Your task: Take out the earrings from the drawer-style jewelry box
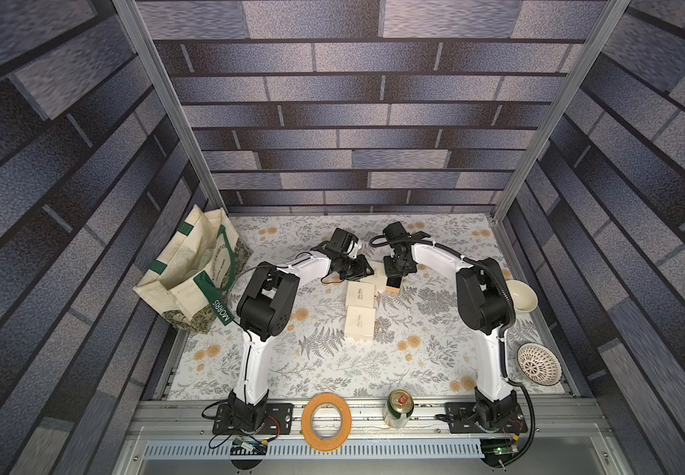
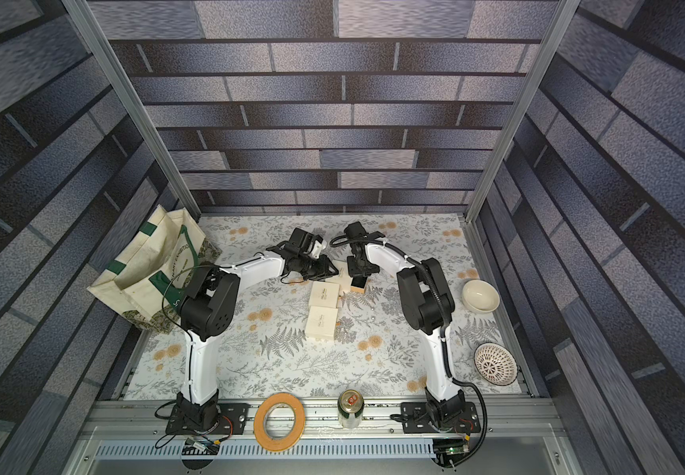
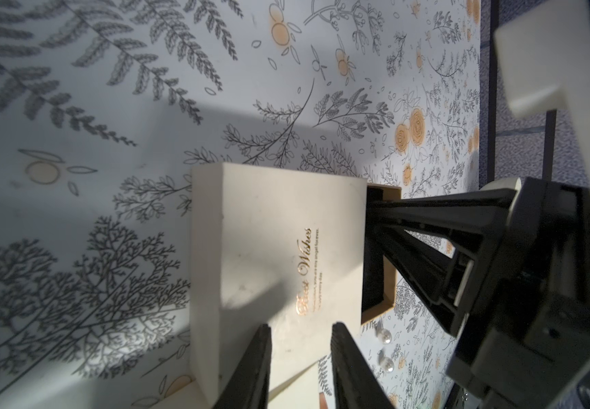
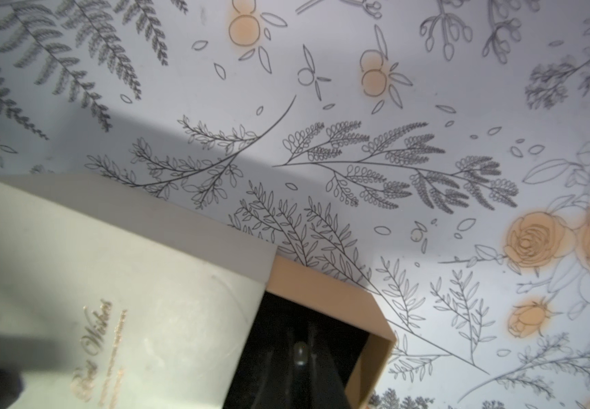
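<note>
A white jewelry box (image 4: 97, 286) reading "Best Wishes" has its drawer (image 4: 325, 286) pulled partly out, showing black lining. My right gripper is shut on an earring, a small pearl (image 4: 300, 351) at its fingertips over the lining. My left gripper stands part open at the box's near side in the left wrist view, its fingers apart above the box. Two small pearls (image 3: 383, 335) lie outside the drawer.
Two more cream boxes (image 1: 359, 323) lie toward the front. A tote bag (image 1: 192, 277) is at left; a bowl (image 1: 520, 295) and a woven basket (image 1: 539, 362) are at right.
</note>
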